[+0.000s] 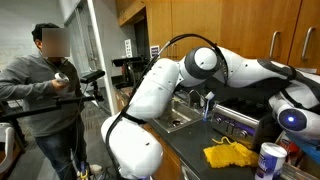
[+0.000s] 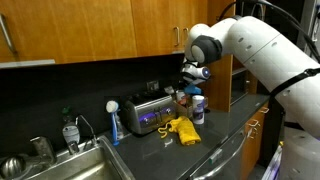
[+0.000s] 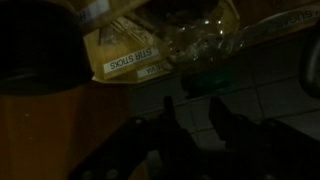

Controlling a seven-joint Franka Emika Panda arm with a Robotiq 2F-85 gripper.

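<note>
In the dark wrist view, the fingertips of my gripper stand a short way apart, part open, and I can see nothing held between them. Ahead of them are clear packs, one with a label reading "STIR STICKS". A round dark object fills the upper left corner. From outside, my arm reaches to the far right end of the counter, where its wrist hangs near the back wall. The fingers are too small or hidden to make out in both exterior views.
A yellow cloth lies crumpled on the dark counter. Beside it stands a white can. Behind is a metallic toaster, and a sink lies farther left. A person stands at the left of exterior view 1.
</note>
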